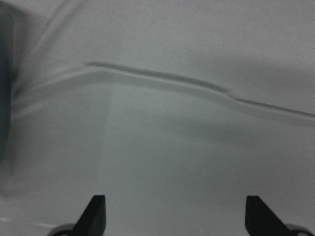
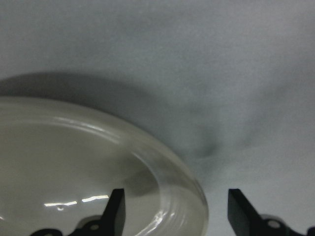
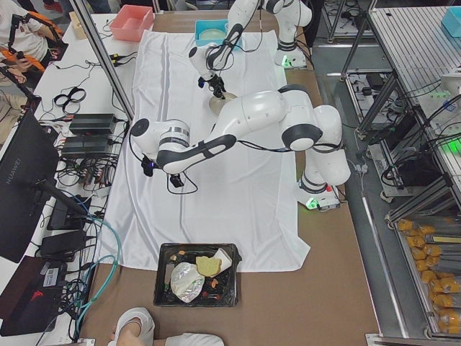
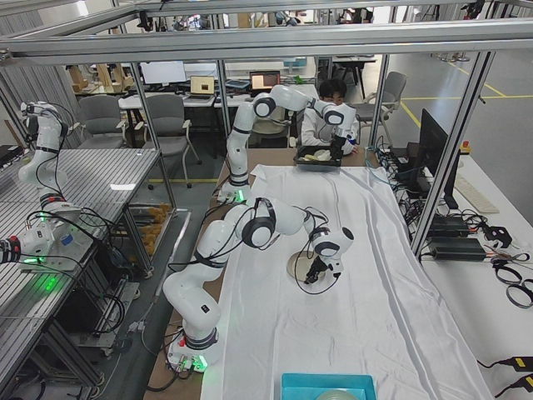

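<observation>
A pale, shallow round dish (image 2: 74,162) rests on the white cloth. My right gripper is open over its rim, one finger above the inside and the other outside; in the camera right view the dish (image 4: 296,267) is partly under that gripper. My left gripper stands open above bare cloth (image 1: 197,152), a dark edge at the left of its view.
A black tray (image 3: 165,288) with food and wrappers lies at the near end in the camera left view. A blue bin (image 4: 294,387) is at the opposite end, a pink bin (image 3: 132,21) on the side table. The cloth's middle is mostly clear.
</observation>
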